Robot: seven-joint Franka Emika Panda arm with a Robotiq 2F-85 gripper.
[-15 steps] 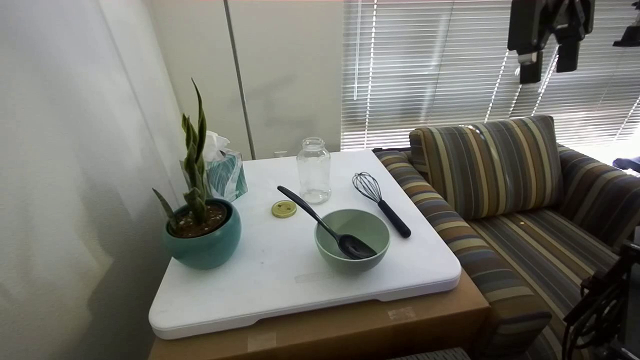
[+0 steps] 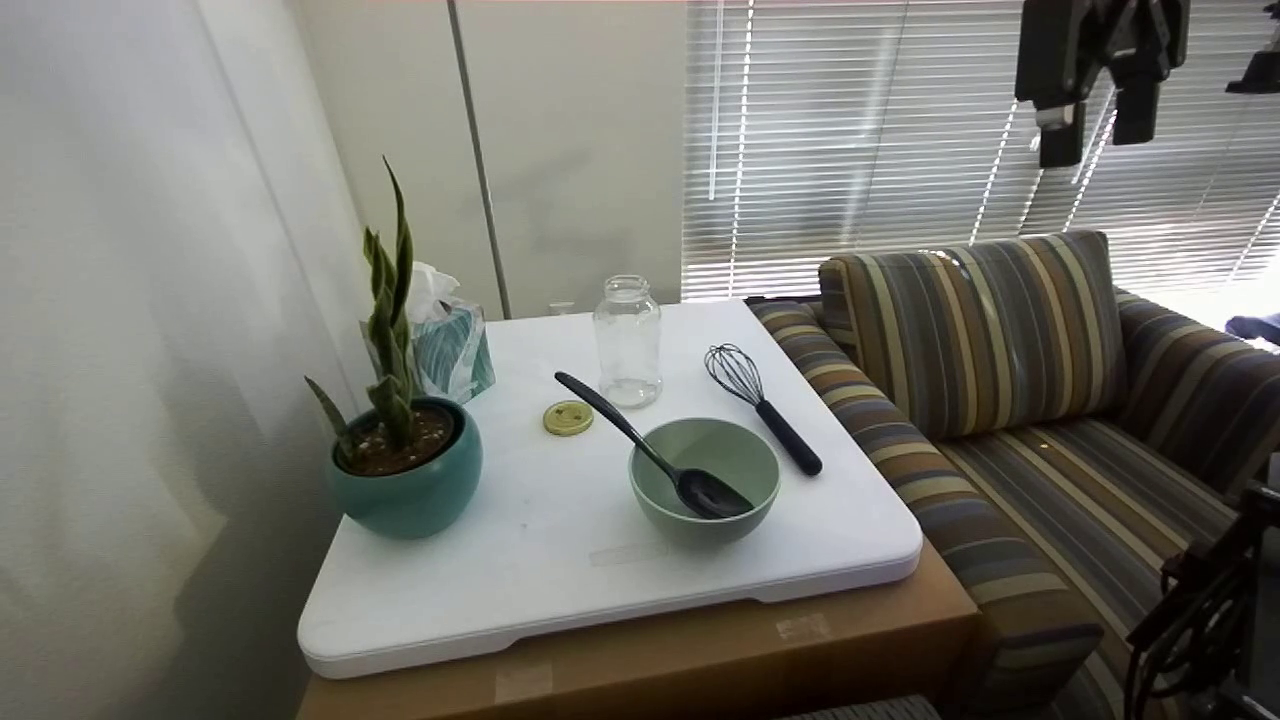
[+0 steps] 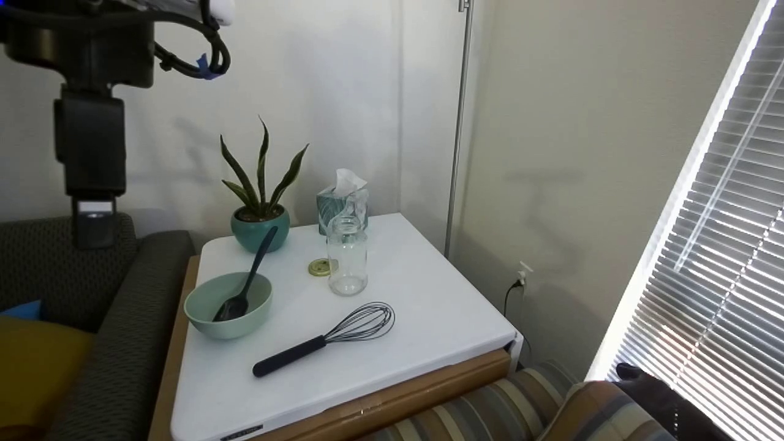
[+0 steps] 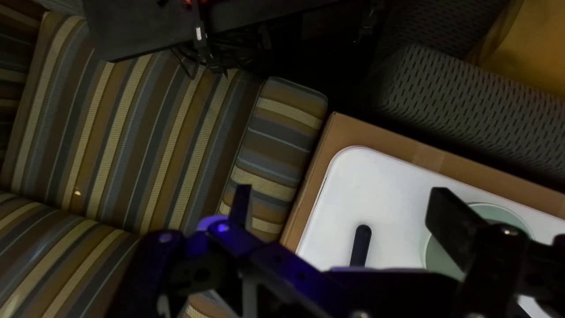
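My gripper (image 2: 1098, 134) hangs high at the upper right in exterior view 1, well clear of the table. In the wrist view its two fingers (image 4: 443, 225) stand wide apart, with nothing held between them. A pale green bowl (image 2: 668, 524) rests near the table's front right, and a black spoon (image 2: 715, 494) leans in it, handle over the rim. Beside the bowl lies a whisk (image 2: 786, 436) with a black handle. Farther back stands a clear open glass jar (image 2: 627, 348); its gold lid (image 2: 567, 418) lies flat to its left.
A plant in a teal pot (image 2: 408, 492) and a tissue box (image 2: 453, 354) occupy the table's left side. The white tabletop (image 2: 480, 588) is bare at front left. A striped armchair (image 2: 1020, 480) adjoins the right edge; a wall borders the left.
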